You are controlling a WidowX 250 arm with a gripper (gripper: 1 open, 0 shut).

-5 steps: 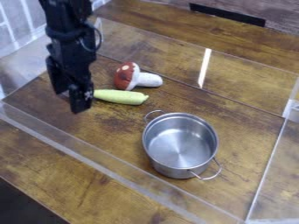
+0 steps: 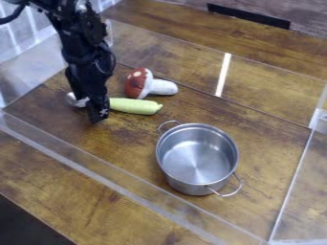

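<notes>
My black gripper (image 2: 92,107) is low over the wooden table at the left, open, beside the left end of a pale green corn-like vegetable (image 2: 134,105). A small light object (image 2: 76,99) shows behind the gripper's fingers, partly hidden. A red-capped white mushroom toy (image 2: 151,85) lies behind the vegetable.
A steel pot (image 2: 196,159) with two handles stands at the centre right. Clear panels edge the table (image 2: 90,182) area. The front left and back right of the wood are bare.
The gripper has come down from above to the table beside the green vegetable and shifted slightly back. The other things are in place.
</notes>
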